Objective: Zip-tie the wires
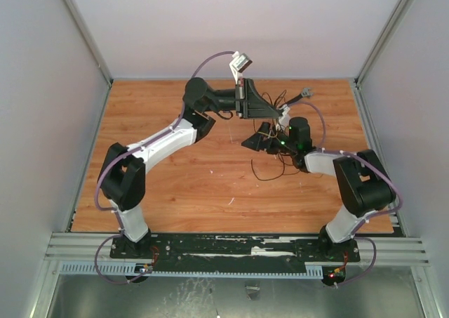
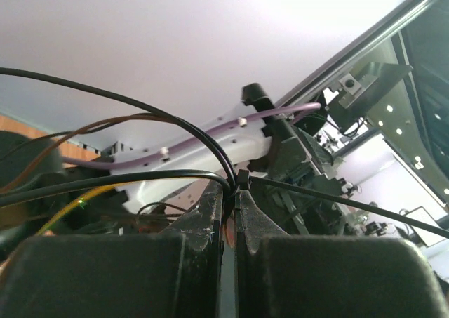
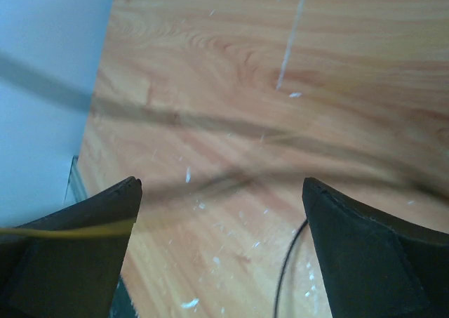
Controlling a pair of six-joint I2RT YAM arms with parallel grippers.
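Observation:
My left gripper point(image 1: 279, 111) is raised over the far right part of the table. In the left wrist view its fingers point(image 2: 200, 227) are shut on the wires point(image 2: 223, 165), gathered just at the tips. Around that bundle sits a black zip tie point(image 2: 243, 179), its straight tail reaching off to the right. My right gripper point(image 1: 254, 144) stands open, lower and nearer the front, among the hanging wires. Blurred brown strands cross the gap between its fingers in the right wrist view, and a yellow wire point(image 3: 84, 230) lies over its left finger point(image 3: 88, 262).
Loose wire ends point(image 1: 266, 178) trail on the wooden table point(image 1: 175, 199) below the right gripper. A grey connector point(image 1: 306, 93) lies behind the two arms. The table's left half and front middle are clear.

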